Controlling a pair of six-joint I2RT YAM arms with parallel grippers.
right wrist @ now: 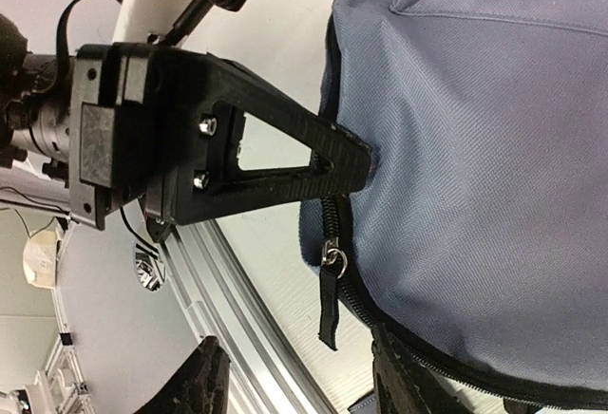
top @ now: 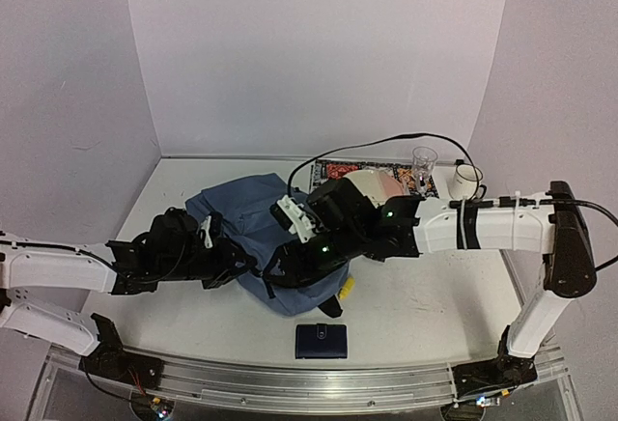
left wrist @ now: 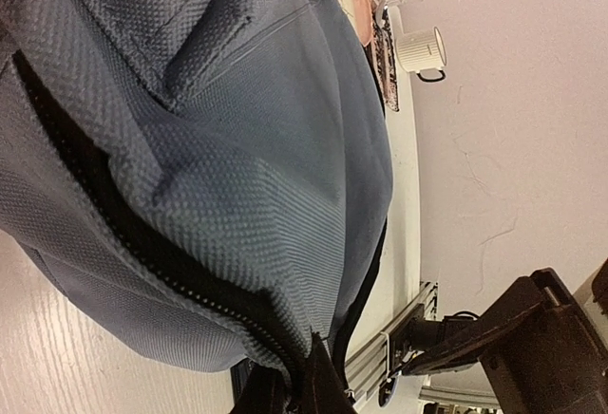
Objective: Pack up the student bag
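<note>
The blue-grey bag (top: pixel 253 204) lies crumpled on the table under both arms. My left gripper (top: pixel 253 266) is shut on the bag's fabric edge beside the black zipper; in the right wrist view its fingers (right wrist: pixel 347 162) pinch the cloth. A zipper pull (right wrist: pixel 329 305) with a metal ring hangs just below that pinch. My right gripper stands open, the dangling pull lying between its fingertips in that view, with no grip on it visible. A dark blue wallet (top: pixel 321 341) rests on the table in front of the bag.
Behind the bag are a patterned mat (top: pixel 333 167), a partly covered plate (top: pixel 377 184), a clear glass (top: pixel 423 162) and a white mug (top: pixel 465 182). Something yellow (top: pixel 346 288) shows at the bag's right side. The table's right front is clear.
</note>
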